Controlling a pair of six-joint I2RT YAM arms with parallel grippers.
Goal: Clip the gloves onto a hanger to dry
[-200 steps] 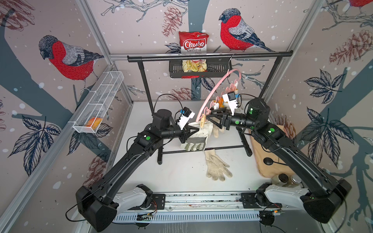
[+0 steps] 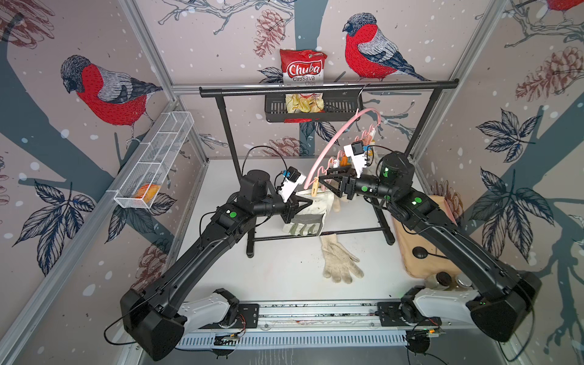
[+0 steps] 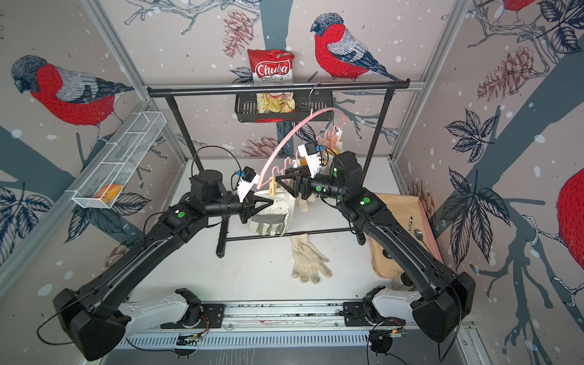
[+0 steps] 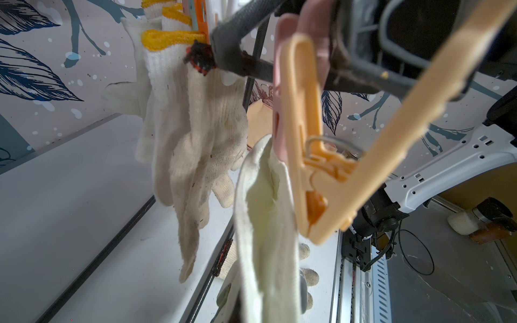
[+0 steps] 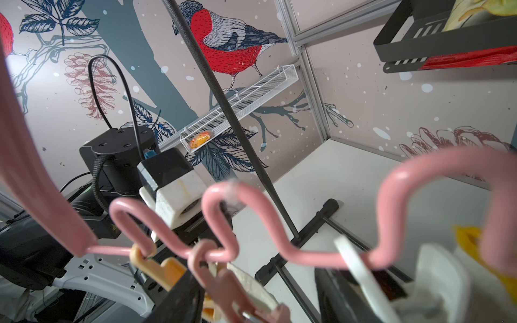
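A pink hanger (image 2: 333, 138) hangs tilted from the black rail, with clips along its lower bar. Held at its cuff, a white glove with grey stripes (image 2: 306, 224) dangles from my left gripper (image 2: 309, 203), which is shut. Seen from the left wrist, the glove's cuff (image 4: 265, 226) gapes just beside and below an orange clip (image 4: 302, 80). My right gripper is open around a pink clip (image 5: 229, 293); its fingers (image 5: 185, 296) stand apart from that clip. The left fingers are out of sight in the left wrist view.
Several white gloves with yellow cuffs (image 4: 175, 97) hang farther along the hanger. One beige glove (image 2: 339, 260) lies on the table by the rack's lower bar (image 2: 273, 237). A brown board (image 2: 419, 243) occupies the right side; the left front of the table is clear.
The hanger has swung slightly, its orange clip shifting with it. My right gripper has edged left. The left arm and its glove look still.
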